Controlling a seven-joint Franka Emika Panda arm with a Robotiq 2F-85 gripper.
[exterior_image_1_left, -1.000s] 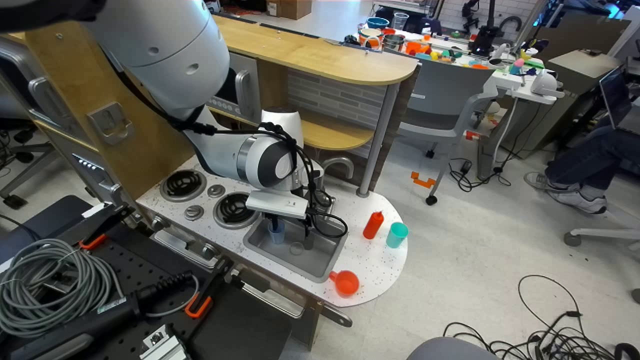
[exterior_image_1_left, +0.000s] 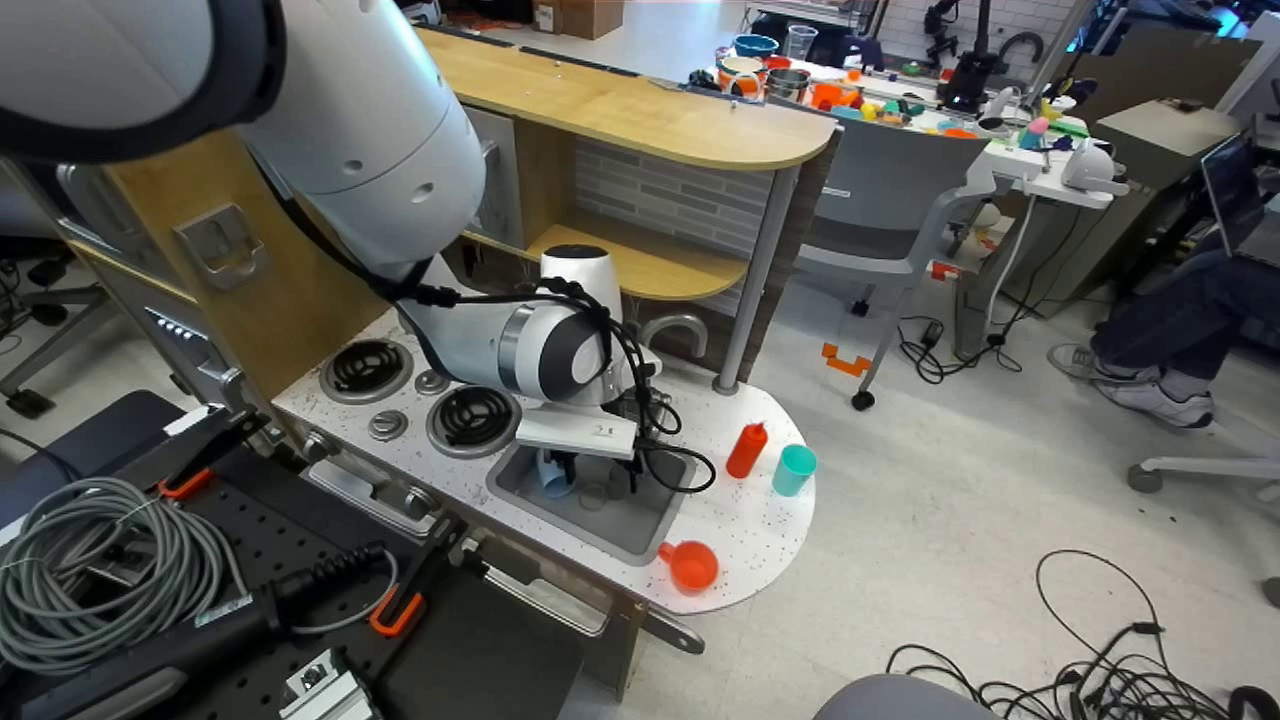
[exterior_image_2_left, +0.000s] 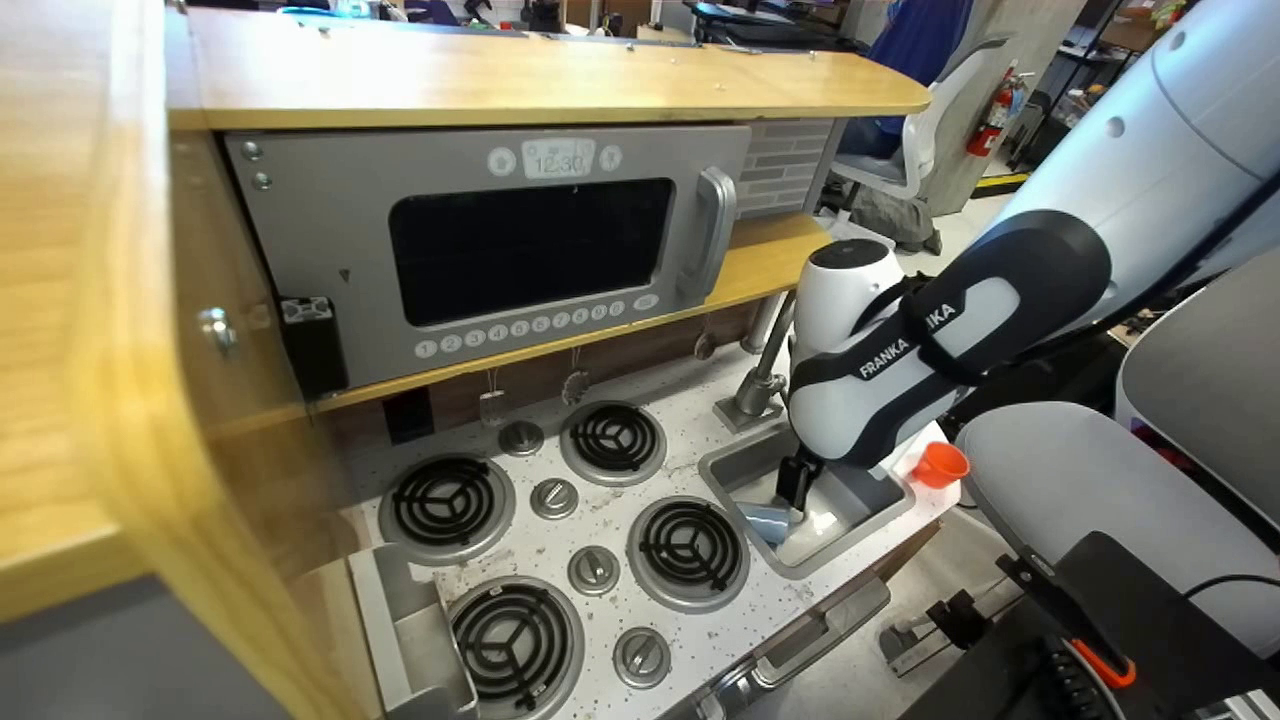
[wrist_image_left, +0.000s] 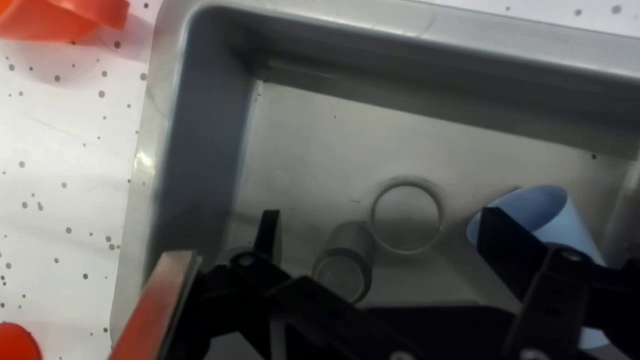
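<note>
My gripper is open and reaches into the grey sink (wrist_image_left: 204, 132), its fingers wide apart. The light blue cup (wrist_image_left: 567, 225) lies tilted on the sink floor, partly behind the right finger (wrist_image_left: 510, 249) in the wrist view. Whether they touch I cannot tell. A dark grey cylinder (wrist_image_left: 345, 264) lies on the floor below the gap between the fingers, beside a round drain ring (wrist_image_left: 406, 217). From exterior view 2, the blue cup (exterior_image_2_left: 765, 521) shows next to a dark finger (exterior_image_2_left: 795, 482).
On the white counter (exterior_image_1_left: 744, 528) stand an orange cup (exterior_image_1_left: 692, 566), a red bottle (exterior_image_1_left: 746, 450) and a teal cup (exterior_image_1_left: 793, 469). A faucet (exterior_image_2_left: 756, 390) rises behind the sink. Stove burners (exterior_image_2_left: 687, 546) lie on its other side. Sink walls surround the gripper.
The arm and gripper have shifted right and somewhat lower in exterior view 1. The blue cup stood more upright before and now leans over.
</note>
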